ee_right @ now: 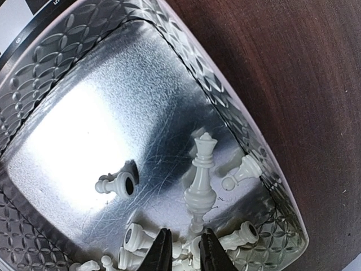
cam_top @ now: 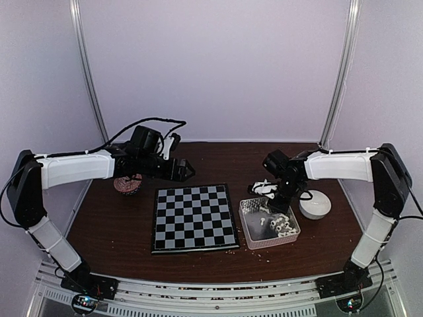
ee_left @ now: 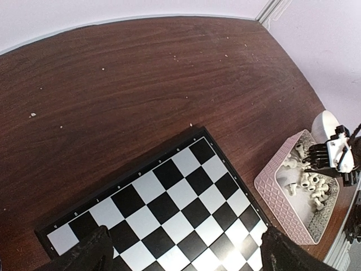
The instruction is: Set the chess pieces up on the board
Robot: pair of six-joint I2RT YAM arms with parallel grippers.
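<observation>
The empty chessboard [cam_top: 194, 218] [ee_left: 163, 209] lies mid-table. Right of it, a pink-rimmed basket [cam_top: 268, 242] [ee_left: 271, 172] holds white pieces in a heap. In the right wrist view, a tall piece [ee_right: 200, 192] lies among smaller ones [ee_right: 118, 185]. My right gripper is low over the basket, fingertips apart at the heap, the tall piece just beyond them; I see nothing clearly held. My left gripper hovers open over the board's left back, nothing between its fingers.
A white bowl [cam_top: 314, 206] stands right of the basket. A patterned bowl [cam_top: 127, 187] is partly under the left arm. The table's back middle is clear.
</observation>
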